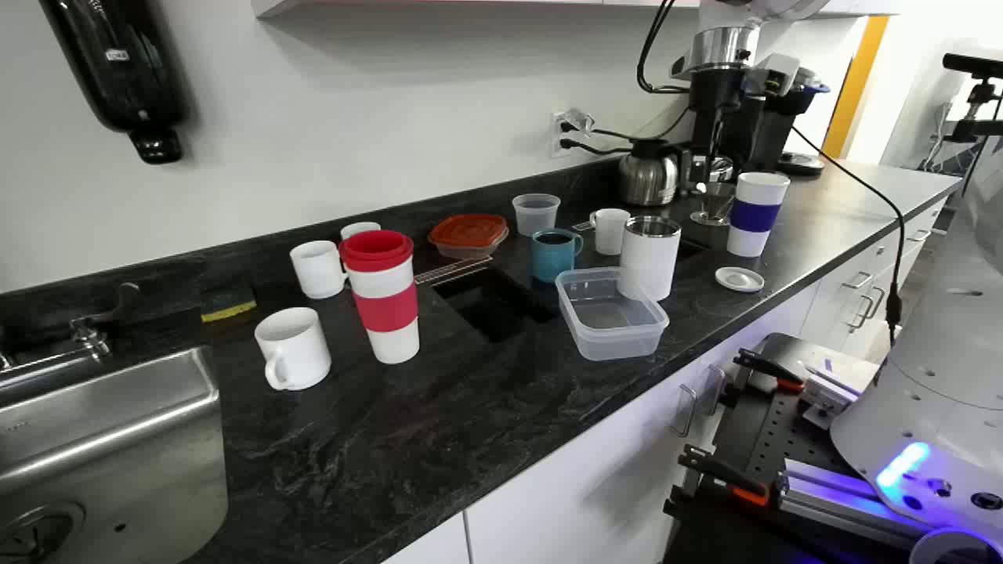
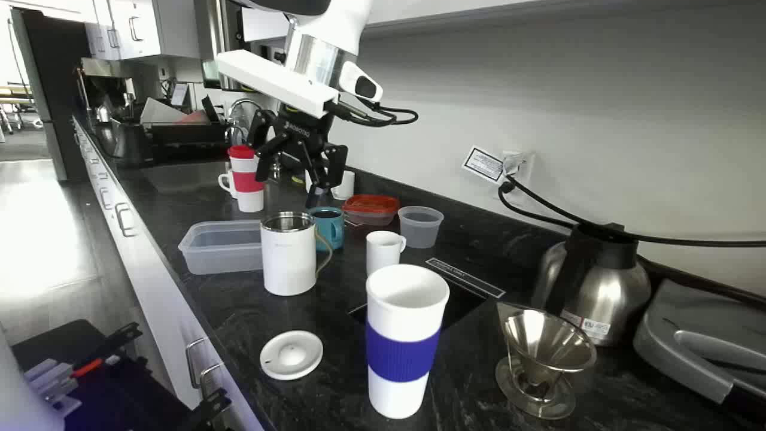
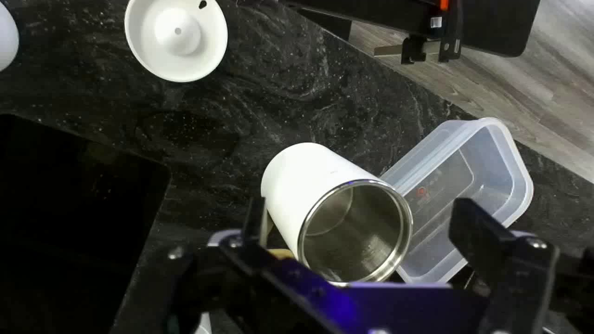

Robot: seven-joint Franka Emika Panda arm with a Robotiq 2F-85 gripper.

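My gripper is open, its fingers spread wide in the wrist view with nothing held between them. Beyond them a white canister [image 3: 303, 183] with a steel rim and empty steel inside stands upright on the counter. In exterior view 2 the gripper [image 2: 298, 176] hangs in the air, well above the counter. The canister [image 2: 288, 258] has a strap-like handle on one side there. Right beside it lies a clear rectangular container [image 1: 611, 343], empty. A teal mug [image 1: 555, 254] and a small white mug [image 1: 609, 231] stand close by.
A white cup with a blue band [image 2: 403, 345] and a flat white lid [image 2: 291, 355] occupy the near counter in exterior view 2. A red-lidded cup [image 1: 387, 310], white mugs [image 1: 296, 348] and a sink [image 1: 113, 451] are farther along. The front counter between sink and container is clear.
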